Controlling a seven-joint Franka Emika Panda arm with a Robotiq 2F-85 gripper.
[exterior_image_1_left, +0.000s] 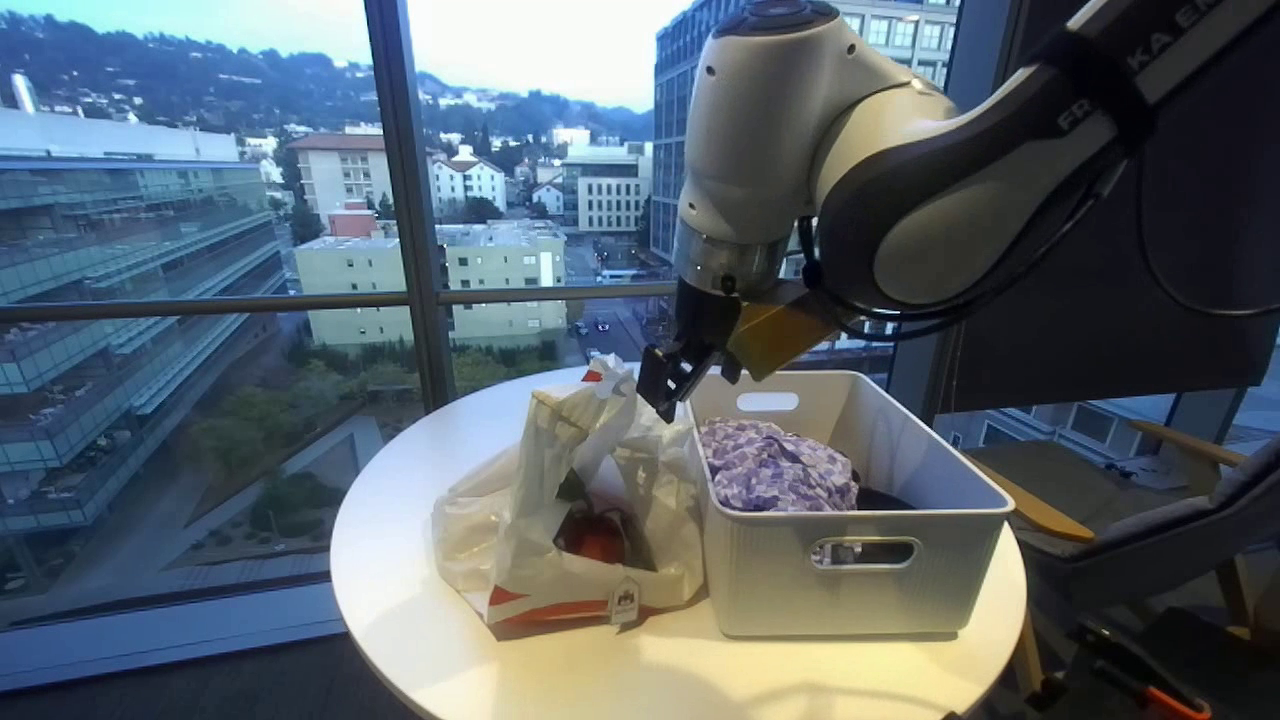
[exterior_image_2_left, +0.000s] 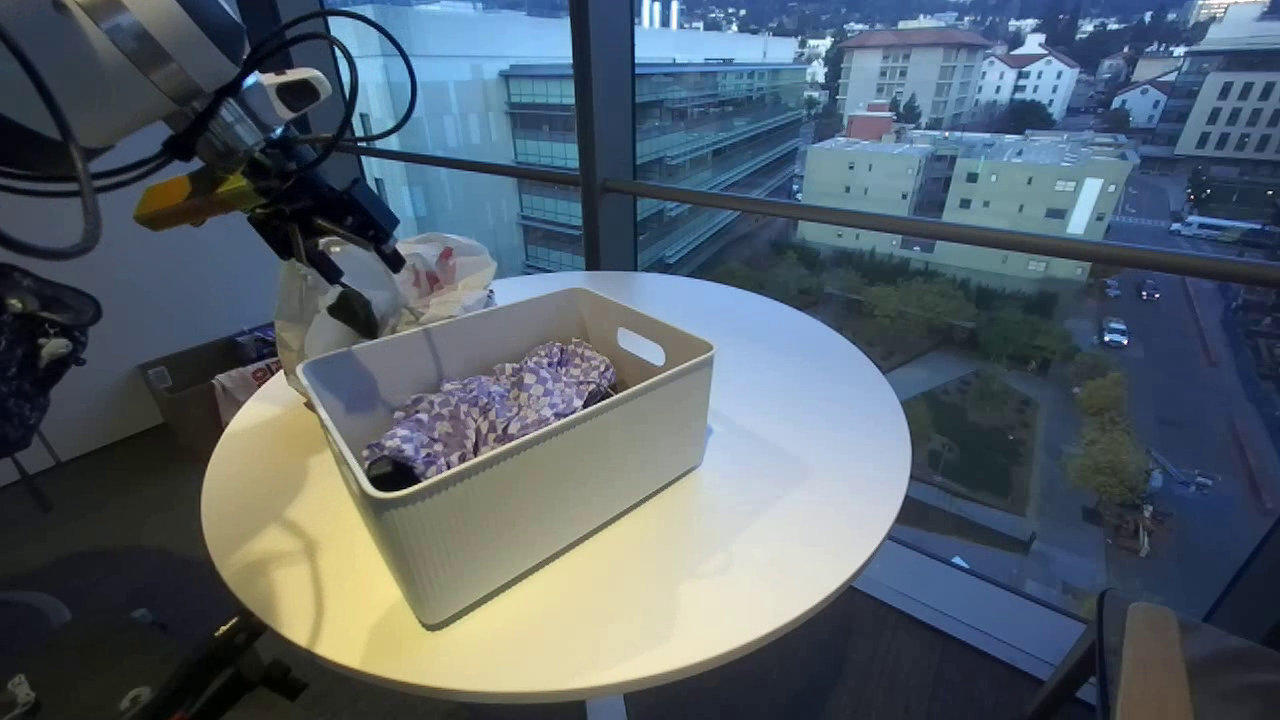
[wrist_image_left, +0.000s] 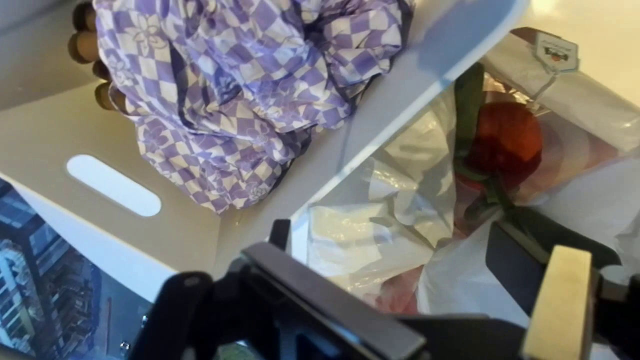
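My gripper (exterior_image_1_left: 672, 390) hangs above the table where the bag and the bin meet, its fingers open. In the wrist view, its fingers (wrist_image_left: 336, 300) are spread wide and hold nothing; the bag lies below them. The white plastic bag (exterior_image_1_left: 486, 528) stands upright with its side gaping. Inside it shows a red tomato-like item (wrist_image_left: 507, 144) with green leaves or stems. The pale grey bin (exterior_image_1_left: 858, 600) stands right beside the bag. In it rests a crumpled purple-and-white checked cloth (exterior_image_2_left: 498, 402), partly covering some dark thing underneath.
Brown rounded ends (wrist_image_left: 84, 48) poke out beside the cloth in the bin. The round white table (exterior_image_2_left: 792, 444) is bare on the window side of the bin. Windows with metal rails (exterior_image_1_left: 540, 293) stand behind. A chair (exterior_image_1_left: 1134, 528) is at the right.
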